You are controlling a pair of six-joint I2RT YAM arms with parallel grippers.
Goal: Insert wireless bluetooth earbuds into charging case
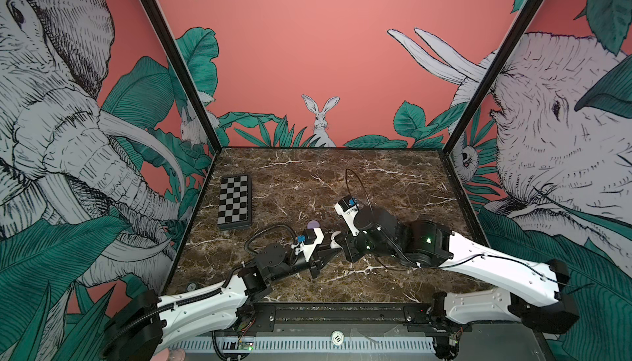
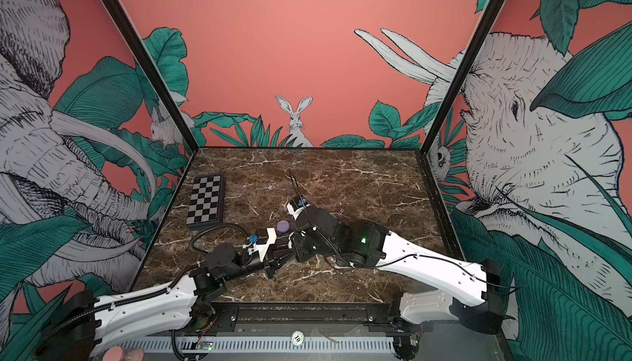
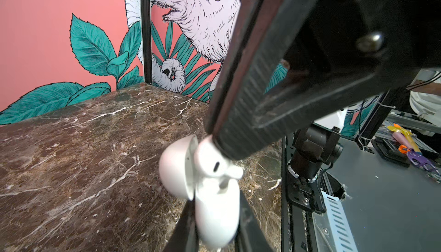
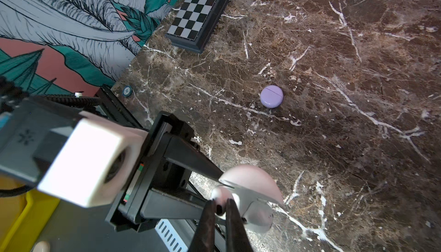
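The white charging case with its lid raised is held in my left gripper (image 1: 332, 247); in the right wrist view the open case (image 4: 255, 187) sits at the tips of the left fingers. A white earbud (image 3: 212, 160) stands at the case's opening. My right gripper is shut, its fingertips on the earbud from above; whether it grips it or only touches it is unclear. In the left wrist view the right fingers fill the upper right, pressed against the earbud's top.
A checkered board (image 1: 233, 199) lies at the back left. A purple round piece (image 4: 271, 95) rests on the marble table (image 1: 395, 176) behind the case. The back and right of the table are otherwise clear.
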